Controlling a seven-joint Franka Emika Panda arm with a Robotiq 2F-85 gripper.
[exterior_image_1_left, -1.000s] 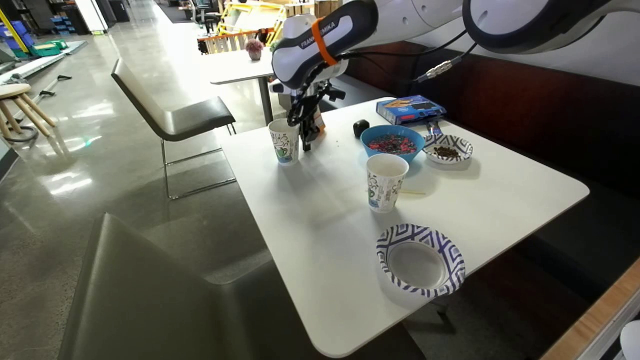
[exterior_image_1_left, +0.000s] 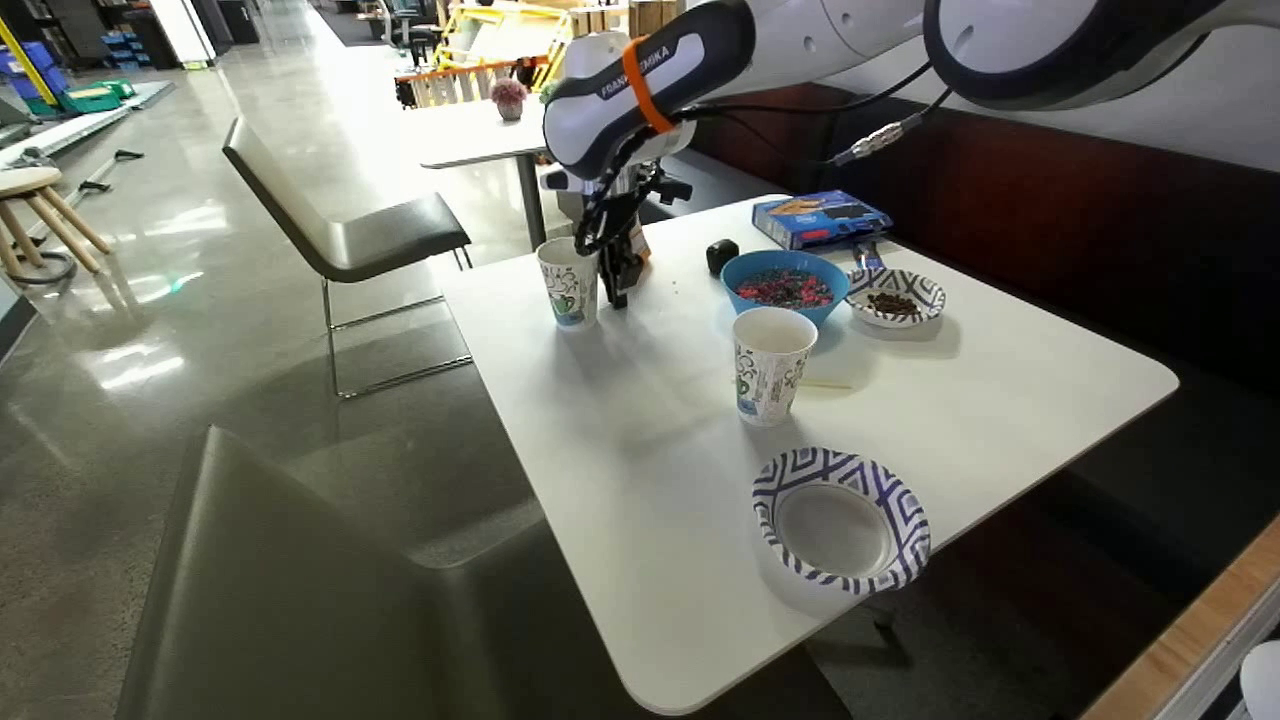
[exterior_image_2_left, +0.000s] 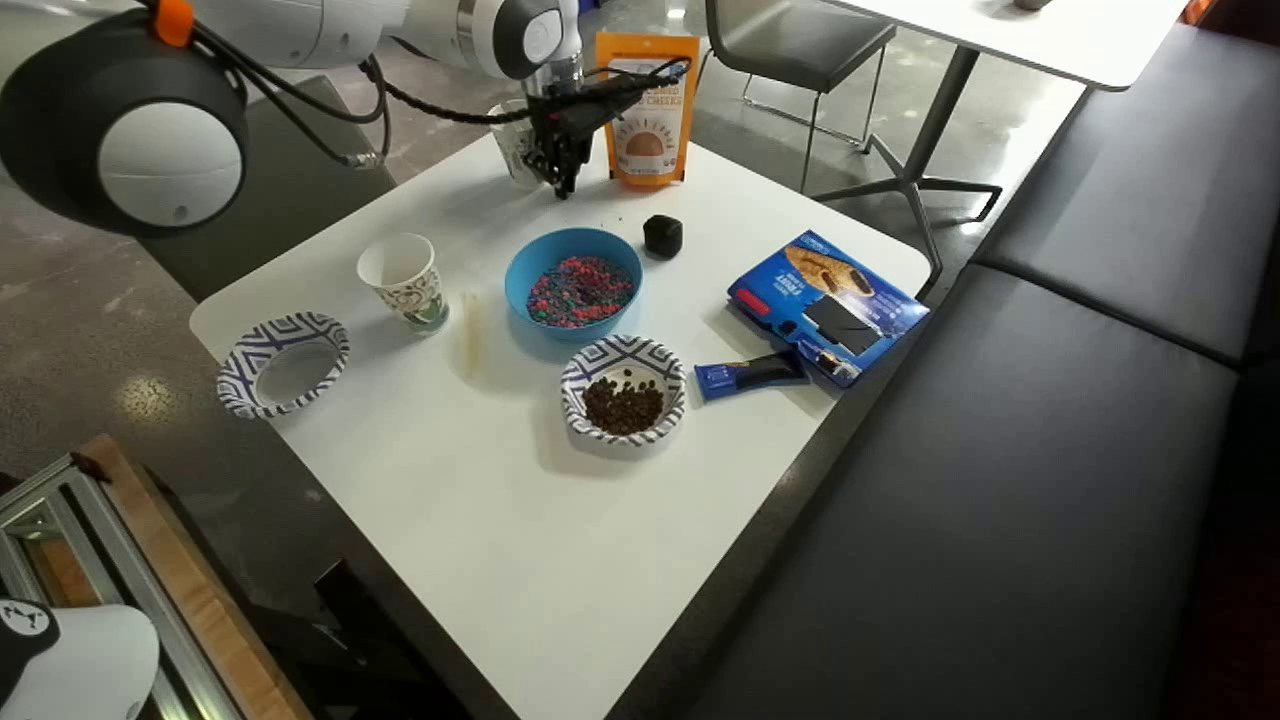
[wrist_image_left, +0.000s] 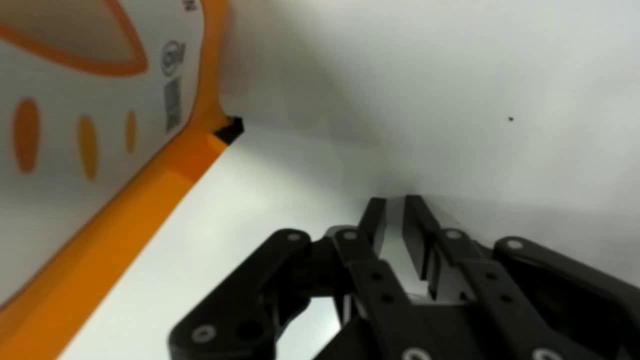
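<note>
At the table's far end my gripper (exterior_image_1_left: 618, 298) points down, its tips near the tabletop. Only a narrow gap parts the fingertips of the gripper in the wrist view, and nothing shows between them. A patterned paper cup (exterior_image_1_left: 569, 288) stands upright close beside it; in exterior view 2 the gripper partly covers this cup (exterior_image_2_left: 513, 142). To the gripper's other side is an upright orange-and-white pouch (exterior_image_2_left: 649, 114). Its lower corner fills the left of the wrist view, apart from the fingers.
A second paper cup (exterior_image_2_left: 405, 282), a blue bowl (exterior_image_2_left: 524, 288) of coloured bits, a patterned bowl (exterior_image_2_left: 573, 396) with dark pieces and an empty patterned bowl (exterior_image_1_left: 840, 528) stand around the table. A black object (exterior_image_2_left: 662, 236), blue box (exterior_image_2_left: 828, 302) and blue packet (exterior_image_2_left: 753, 374) lie opposite. The near tabletop is clear.
The gripper's fingertips sit slightly lower and a touch to the right in exterior view 1. The cups, bowls and box have not moved.
</note>
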